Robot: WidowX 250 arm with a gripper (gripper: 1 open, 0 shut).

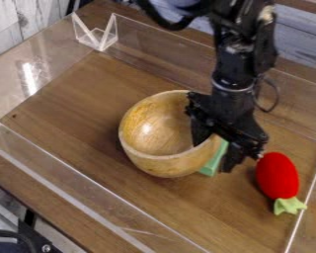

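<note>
A wooden bowl (158,138) sits on the table at the centre, with a green object (211,164) partly hidden beside and behind its right side. My black gripper (216,131) is at the bowl's right rim, above the green object. Its fingertips overlap the rim in this view, and what lies between them is hard to make out. A red plush item with a pale green top (278,178) lies to the right.
The wooden table (71,111) is clear on the left. A clear plastic holder (96,32) stands at the back left, and clear rails run along the edges.
</note>
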